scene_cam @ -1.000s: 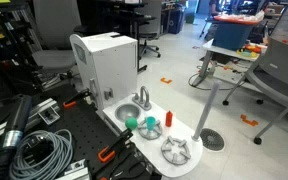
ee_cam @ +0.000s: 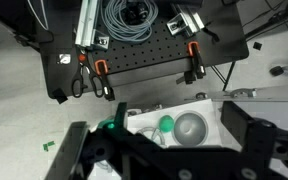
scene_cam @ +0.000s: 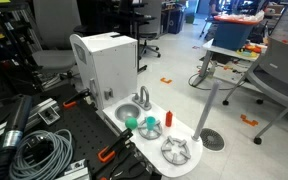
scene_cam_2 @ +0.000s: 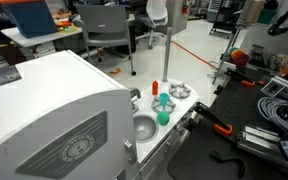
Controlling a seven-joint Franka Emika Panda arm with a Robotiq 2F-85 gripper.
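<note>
My gripper shows as dark shapes along the bottom of the wrist view, its fingers well apart with nothing held between them. Beyond the gap, a round metal sink (ee_cam: 190, 128) and a small green object (ee_cam: 166, 123) lie below on the white counter. From the side, the green object (scene_cam: 131, 123) rests near the counter's edge, close to a teal cup (scene_cam: 151, 122) by one burner (scene_cam: 175, 151). A small red item (scene_cam: 169, 118) stands farther back. Neither exterior view shows the gripper clearly.
A tall white cabinet (scene_cam: 108, 70) rises at the counter's end, with a faucet (scene_cam: 144, 97) near it. Orange-handled clamps (ee_cam: 101, 67) and a coiled grey cable (ee_cam: 130, 22) are on the black table. A thin upright post (scene_cam_2: 167, 55) stands at the counter's far side.
</note>
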